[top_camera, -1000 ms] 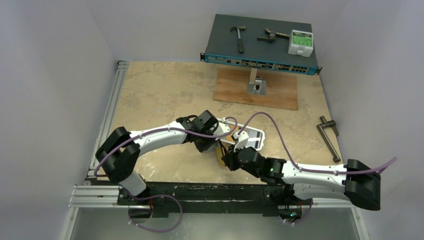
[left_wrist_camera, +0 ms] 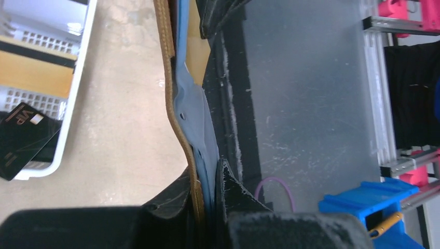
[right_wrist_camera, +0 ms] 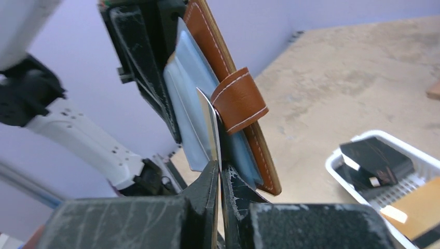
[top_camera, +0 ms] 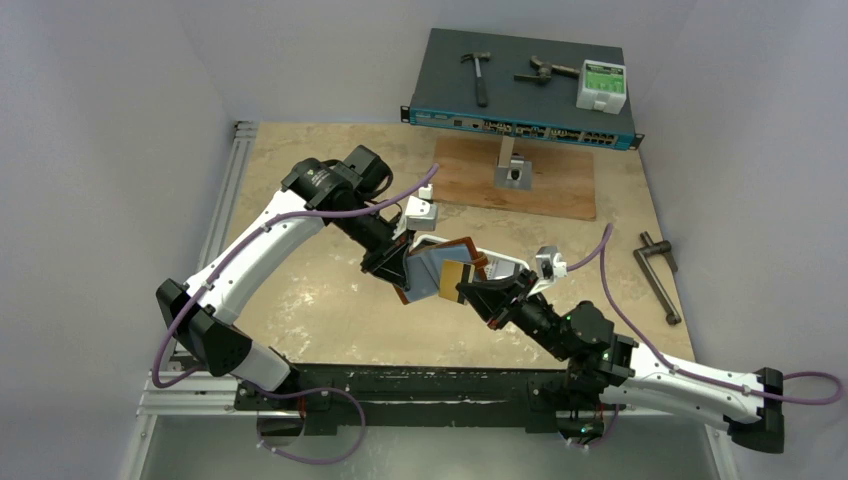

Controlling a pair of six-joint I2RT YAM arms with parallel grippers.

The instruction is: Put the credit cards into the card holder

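Observation:
The brown leather card holder with blue-grey lining [top_camera: 427, 270] [left_wrist_camera: 197, 124] [right_wrist_camera: 238, 104] is held upright by my left gripper [top_camera: 392, 262], which is shut on it. My right gripper [top_camera: 472, 292] is shut at a thin gold card [top_camera: 450, 280] [right_wrist_camera: 212, 124], its edge between the fingertips and its body against the holder's blue lining; how deep it sits is unclear. In the left wrist view, a white basket [left_wrist_camera: 78, 78] holds a gold card [left_wrist_camera: 31, 70] and black cards [left_wrist_camera: 26, 135]; it is partly hidden under the holder in the top view.
A rack device [top_camera: 520, 100] with hammers and a box stands on a wooden board at the back. A metal tool [top_camera: 655, 280] lies at the table's right edge. The table's left part is clear.
Both grippers have moved toward the back of the table, the right one also rightward and the left one leftward, with the holder and gold card now more in view above the basket.

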